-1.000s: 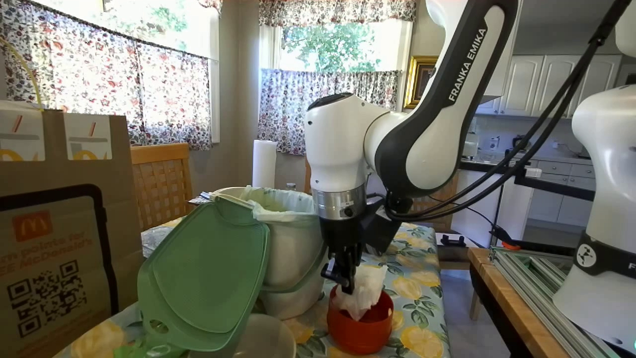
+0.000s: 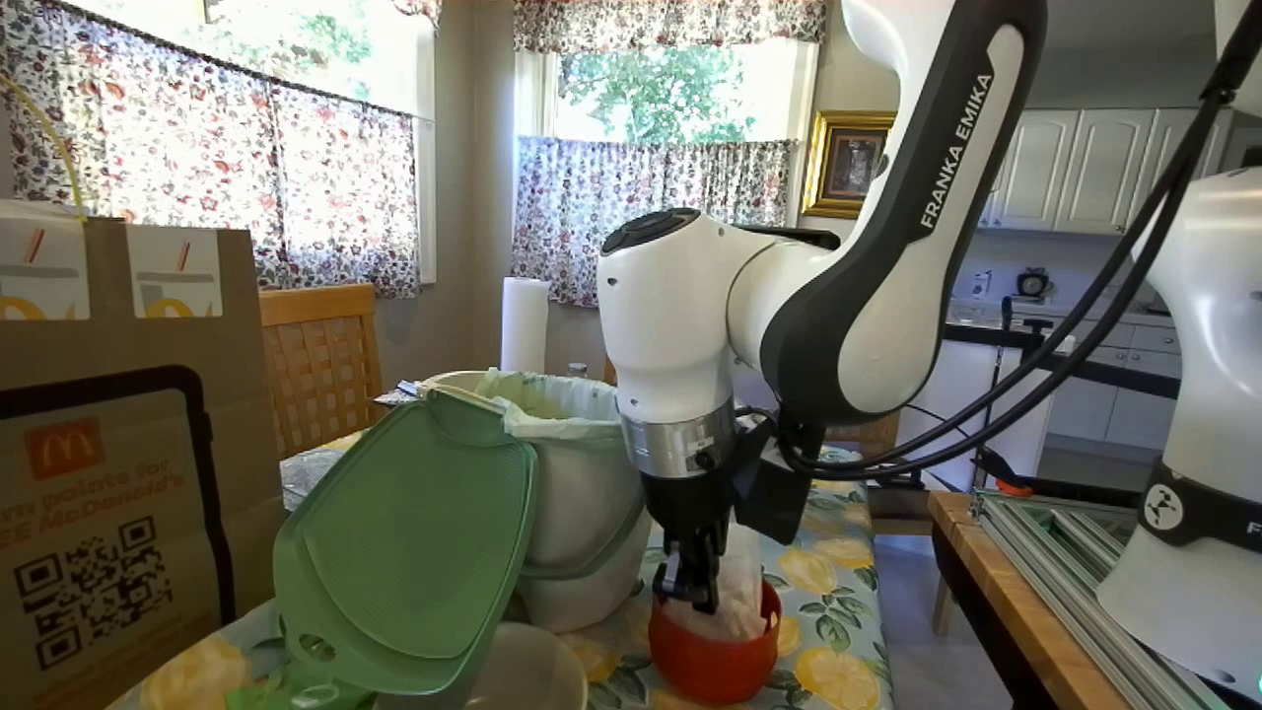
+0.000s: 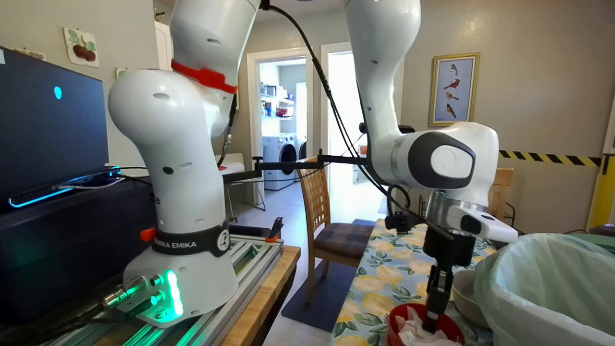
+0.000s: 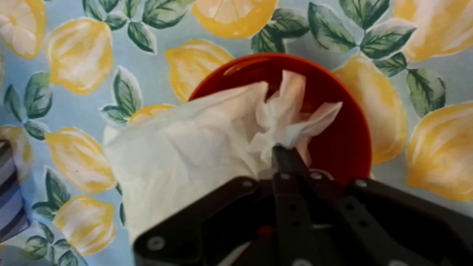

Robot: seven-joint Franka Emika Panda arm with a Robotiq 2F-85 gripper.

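A crumpled white tissue [image 4: 186,146] spreads across the left part of the red bowl [image 4: 346,155] in the wrist view and hangs over its rim. The gripper is shut, and the tissue bunches up at its fingertips. In exterior view 1 the gripper [image 2: 689,592] points down into the red bowl [image 2: 713,673], with the tissue [image 2: 739,586] beside and below the fingers. From the other side, exterior view 2 has white folds of tissue [image 3: 418,334] round the fingertips inside the bowl [image 3: 396,326].
Left of the bowl stands a white bin [image 2: 580,497] with a pale liner and its green lid [image 2: 408,544] hanging open. A clear container [image 2: 526,669] sits in front of it. A brown paper bag [image 2: 130,461] fills the far left. Right of the bowl the tablecloth [image 2: 828,615] is bare.
The gripper has come down lower with the tissue, which now sits deeper in the bowl. The bowl and bin have stayed put.
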